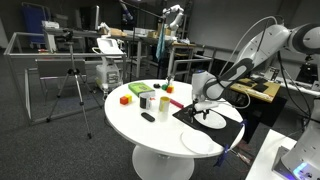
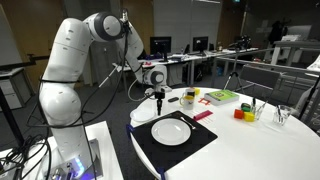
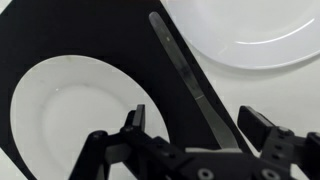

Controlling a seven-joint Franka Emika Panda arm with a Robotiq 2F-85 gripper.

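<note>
In the wrist view my gripper stands open, its two dark fingers wide apart. A table knife lies on the black placemat, in the space between the fingers, and part of its lower end is hidden. One white plate rests on the placemat to the left, with a finger over its right edge. A second white plate is at the top right, off the placemat. In exterior view 1 the gripper hangs low over the placemat's left side.
Toward the back of the round white table stand a yellow cup, a green box and several small coloured things. A small black object lies near the left edge. A blue object is by the placemat's near edge.
</note>
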